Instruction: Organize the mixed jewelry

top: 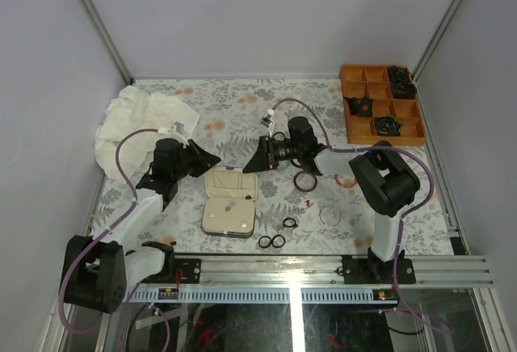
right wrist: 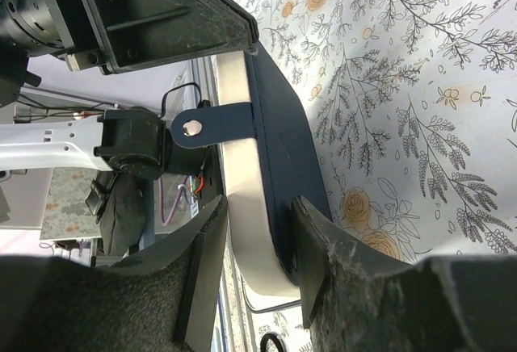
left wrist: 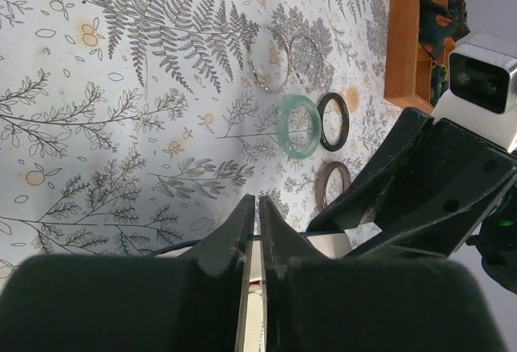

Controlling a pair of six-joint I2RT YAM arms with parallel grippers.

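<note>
The jewelry case lies open at the front centre, cream inside, with a dark outer shell and strap in the right wrist view. My left gripper is at the raised lid's left corner; in the left wrist view its fingers are shut, with the pale, dark-edged lid at them. My right gripper is at the lid's right end, its fingers a little apart around the lid's edge; whether they grip it cannot be told.
An orange compartment tray holds dark items at the back right. Bangles and rings lie loose. White cloth lies at the left.
</note>
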